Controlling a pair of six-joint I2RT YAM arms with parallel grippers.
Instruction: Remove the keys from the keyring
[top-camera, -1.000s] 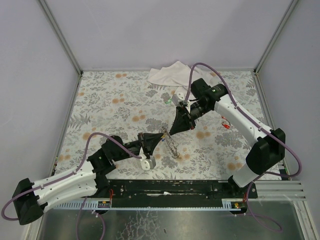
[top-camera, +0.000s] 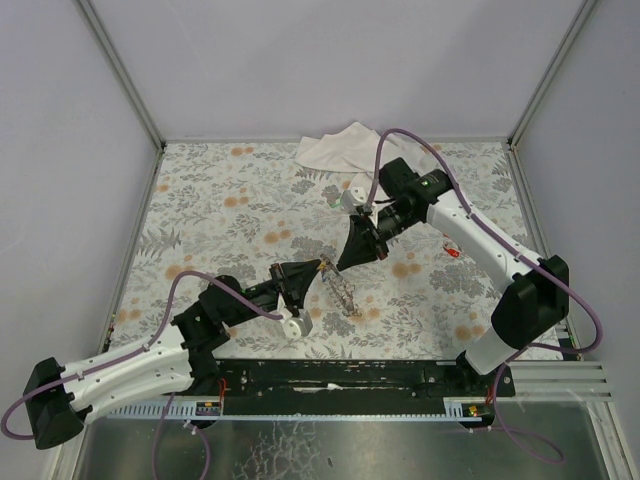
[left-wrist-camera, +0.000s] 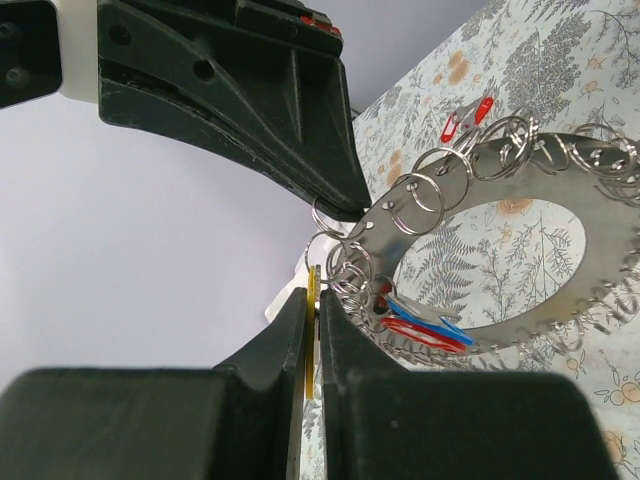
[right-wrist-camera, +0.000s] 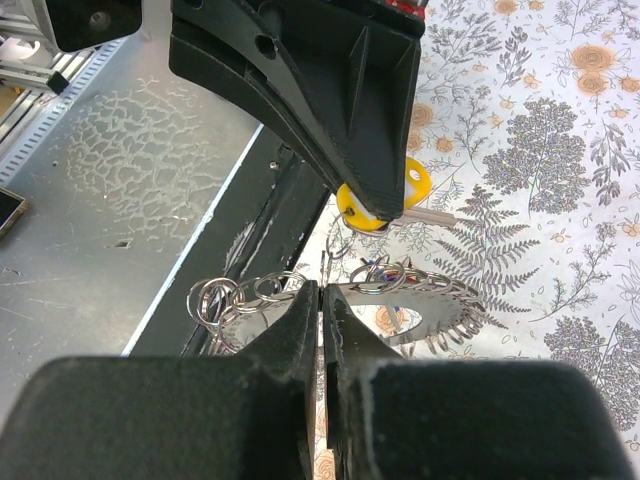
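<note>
The keyring (top-camera: 340, 293) is a flat metal oval edged with many small rings, hanging tilted between my grippers over the table. My right gripper is shut on its edge, by a small ring. My left gripper is shut on the thin yellow-headed key (right-wrist-camera: 416, 183), whose yellow head shows around the fingertips in the right wrist view. Whether this key still links to a ring cannot be told. A blue-headed key (left-wrist-camera: 425, 318) and a red-headed key (left-wrist-camera: 430, 337) hang at the keyring's near side in the left wrist view.
Another red key (top-camera: 452, 250) lies on the patterned table to the right of the right gripper. A small green item (top-camera: 337, 202) rests farther back, near a white cloth (top-camera: 345, 150). The left part of the table (top-camera: 190, 220) is clear.
My left gripper has shifted slightly left and away from the near edge with the yellow key. The right gripper has moved slightly left; the hanging keyring has swayed a little.
</note>
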